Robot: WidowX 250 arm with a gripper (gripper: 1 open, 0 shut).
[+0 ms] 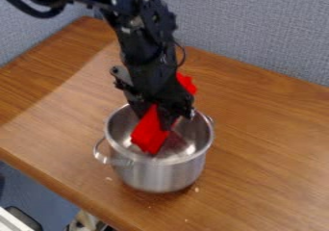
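Observation:
My black gripper [156, 112] hangs just above the steel pot [167, 172], shut on a red block [149, 134] that is tilted and held over the pot's opening. The pot stands near the front edge of the wooden table, a handle on its left side. The other end of the red block [187, 83] shows partly behind the arm; the arm hides the middle of it.
The wooden table [264, 148] is clear to the right and at the back left. A pale textured wall [257, 33] runs along the back. The table's front edge drops away at the lower left.

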